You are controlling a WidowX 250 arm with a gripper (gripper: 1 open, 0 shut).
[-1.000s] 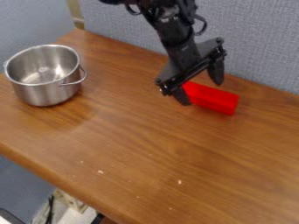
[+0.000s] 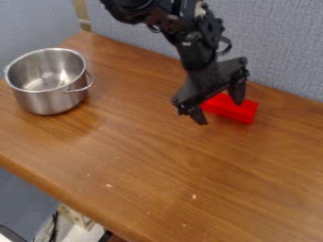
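Observation:
My black gripper (image 2: 190, 112) is open, angled down over the left end of a red block (image 2: 236, 111) on the wooden table (image 2: 151, 180). Part of the block is hidden behind the gripper; whether the fingers touch it is unclear.
A steel pot (image 2: 48, 95) stands at the left of the table. The front and right of the tabletop are clear. A grey padded wall runs along the back, and the table's edge drops away at the lower left.
The gripper has moved slightly down and to the right, covering more of the red block. The block looks unmoved.

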